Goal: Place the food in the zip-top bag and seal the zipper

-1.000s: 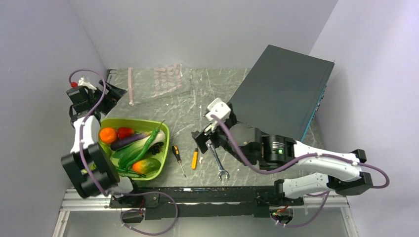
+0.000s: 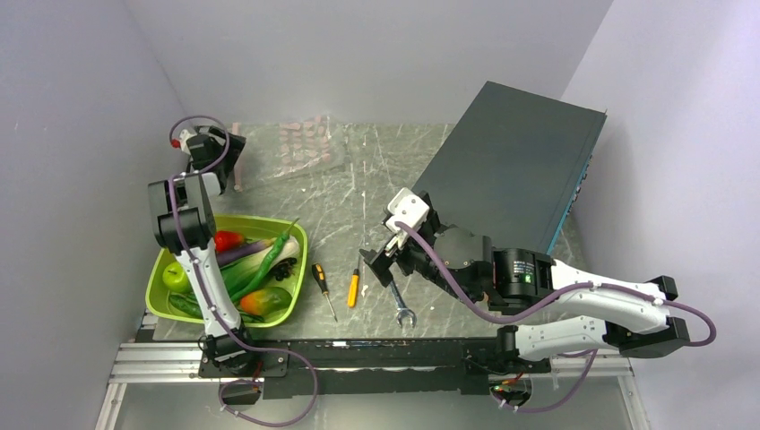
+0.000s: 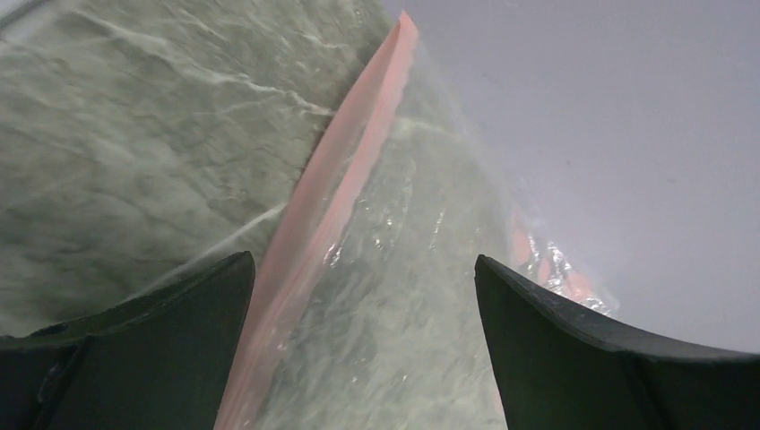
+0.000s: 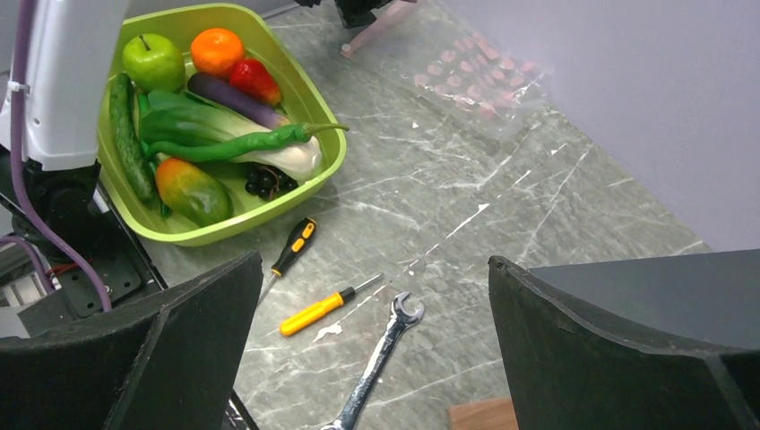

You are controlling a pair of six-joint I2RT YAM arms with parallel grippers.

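The clear zip top bag (image 2: pixel 300 152) lies flat at the back left, printed pink, with a pink strip along its left end. In the left wrist view that strip (image 3: pixel 354 179) runs between the open fingers of my left gripper, which hovers at the bag's left end. The green bin (image 2: pixel 297 287) below it holds the food: apple, orange, pepper, eggplant, greens and more, partly hidden by my left arm. My right gripper is open over the middle front, nothing between its fingers.
Two screwdrivers (image 2: pixel 354 287) and a wrench (image 2: pixel 403 313) lie right of the bin. A large dark panel (image 2: pixel 511 161) takes up the right side. Pale walls bound the back and sides. The back middle of the table is clear.
My left gripper has moved right, onto the left end of the bag. The right gripper has shifted slightly right.
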